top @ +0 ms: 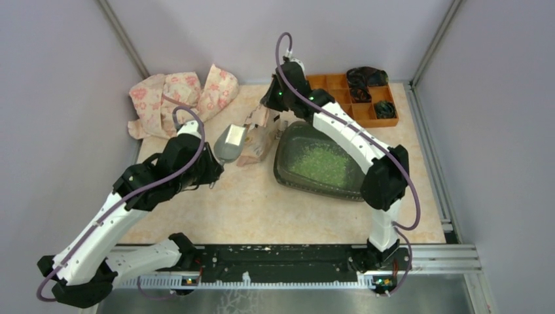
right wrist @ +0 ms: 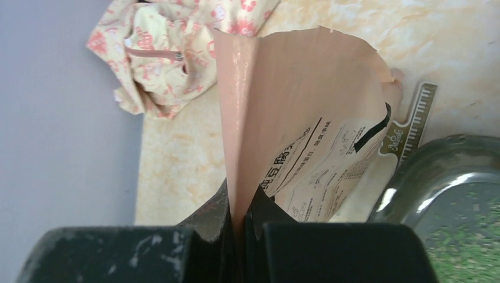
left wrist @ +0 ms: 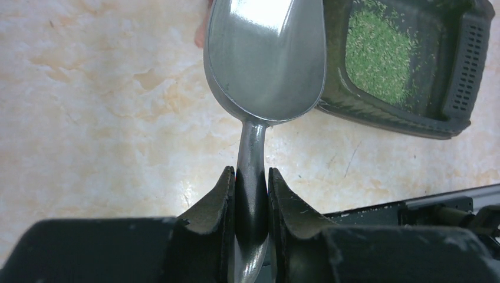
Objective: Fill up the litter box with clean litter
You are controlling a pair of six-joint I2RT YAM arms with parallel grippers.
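My left gripper is shut on the handle of a grey scoop [left wrist: 265, 65], which is held over the table left of the bag in the top view. My right gripper is shut on the upper edge of a paper litter bag [right wrist: 318, 100], lifted upright at the back middle [top: 258, 140]. The dark litter box [top: 288, 173] sits right of the bag, with green pellets [left wrist: 377, 53] spread over its floor. The bag's contents are hidden from view.
An orange compartment organizer [top: 358, 114] with dark bags is at the back right. Pink floral cloth [top: 150, 98] lies at the back left. A metal piece [right wrist: 413, 124] lies beside the box. The front left of the table is clear.
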